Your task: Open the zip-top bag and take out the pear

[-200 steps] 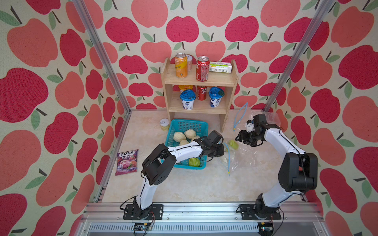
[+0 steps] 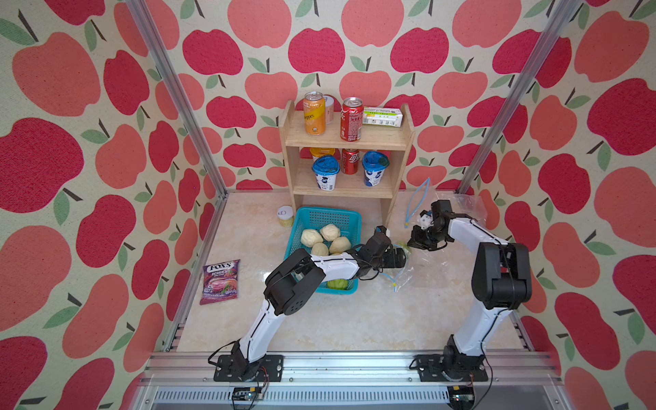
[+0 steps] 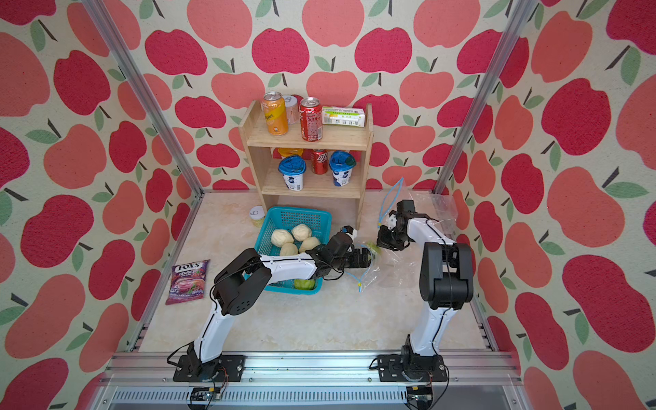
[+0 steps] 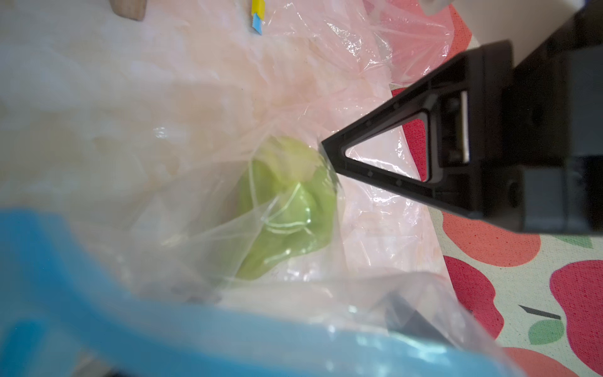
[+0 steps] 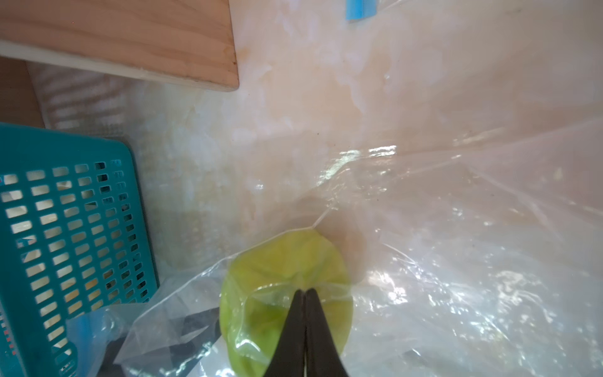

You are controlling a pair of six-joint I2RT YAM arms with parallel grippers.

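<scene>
The green pear (image 4: 285,201) lies inside the clear zip top bag, whose blue zipper strip (image 4: 157,314) runs along the near side of the left wrist view. My left gripper (image 2: 393,254) is at the bag's mouth, low over its left end, and it stands open; the black finger beside the pear in the left wrist view is my right gripper's. My right gripper is shut with its tips at the plastic over the pear; whether plastic is between them is unclear.
A teal basket (image 3: 273,218) of vegetables stands left of the bag, below a wooden shelf (image 2: 328,191) with cans and cups. Another clear bag (image 3: 437,205) lies at the back right. A snack pack (image 2: 218,280) lies far left; the front table is clear.
My left gripper has moved rightward to the bag's mouth. My right gripper has moved left onto the pear, which is now mostly hidden in the top left view.
</scene>
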